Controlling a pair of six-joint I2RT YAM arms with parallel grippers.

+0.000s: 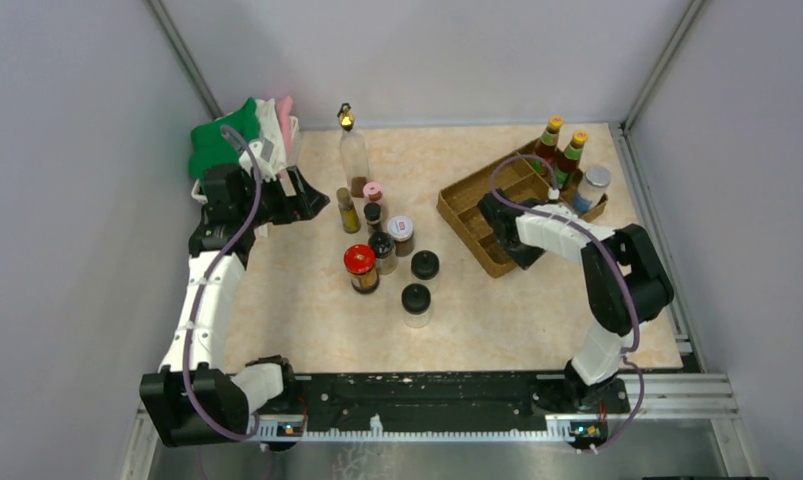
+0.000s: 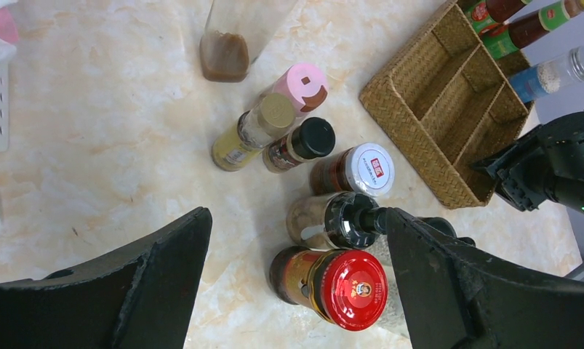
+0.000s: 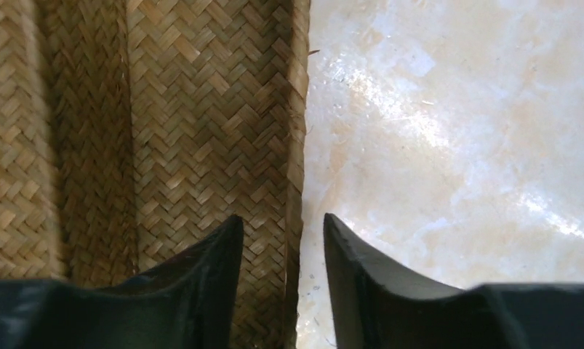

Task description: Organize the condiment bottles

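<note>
Several bottles and jars stand left of centre: a tall clear bottle [image 1: 354, 160], a yellowish bottle [image 2: 234, 149], a pink-capped one [image 2: 303, 86], a small black-capped jar [image 2: 285, 153], a white-lidded jar [image 2: 369, 169], a black-topped bottle [image 2: 310, 220] and a red-lidded jar [image 2: 354, 289]. Two more black-lidded jars [image 1: 416, 298] are nearer the front. The woven basket [image 1: 469, 232] holds two brown bottles [image 1: 569, 158] and a blue-and-white jar [image 1: 590, 188] in its far right section. My left gripper [image 1: 314, 196] is open and empty. My right gripper is partly open, its fingers on either side of the basket's rim.
A white bin [image 1: 295, 140] with green, white and pink cloth sits at the back left. Clear table [image 1: 307, 310] lies at the front left and in front of the basket.
</note>
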